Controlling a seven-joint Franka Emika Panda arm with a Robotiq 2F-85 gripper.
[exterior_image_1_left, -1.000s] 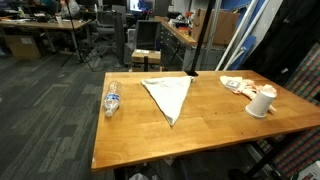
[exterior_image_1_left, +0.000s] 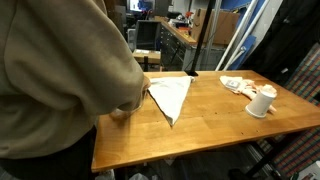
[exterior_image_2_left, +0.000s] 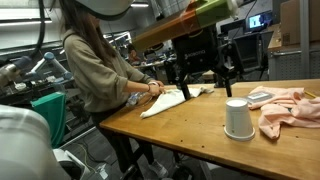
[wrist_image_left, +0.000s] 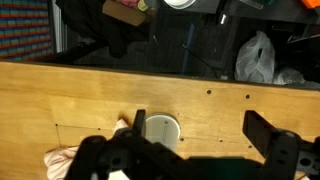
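Observation:
A white cup (exterior_image_2_left: 238, 120) stands upside down near the table's edge, its closed end up. Seen from above, the same cup (wrist_image_left: 160, 130) lies below and between my parted fingers. My gripper is open, nothing between its fingers. In exterior view 2 the gripper (exterior_image_2_left: 203, 85) hangs above the table, to the left of the cup and apart from it. A white cloth (exterior_image_1_left: 171, 94) is spread on the table, and a pinkish cloth (exterior_image_2_left: 287, 112) lies crumpled beside the cup.
A person (exterior_image_1_left: 60, 80) leans over the table's left end, one arm at its surface, covering much of that side in exterior view 1. The wooden table (exterior_image_1_left: 215, 115) is bare between white cloth and cup. Beyond its edge is a drop to the floor.
The person has come in from the left, now covering the left side. The clear bottle there is hidden now. The cloths and cup have not moved.

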